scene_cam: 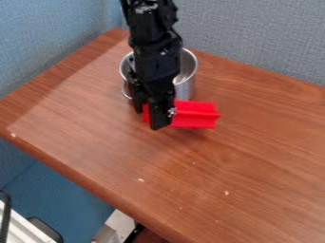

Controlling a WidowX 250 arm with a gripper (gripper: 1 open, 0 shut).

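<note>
The black arm reaches down from the top of the camera view, its gripper [155,109] low over the wooden table [241,180], in front of a metal pot [184,74]. A red object [195,115] lies at the gripper and extends to its right, in front of the pot. The gripper appears shut on the red object, though the arm hides the fingertips in part and most of the pot.
Blue-grey padded walls stand along the left and back of the table. The table's right and front are clear. A dark cable [6,218] runs at the lower left, beyond the table's edge.
</note>
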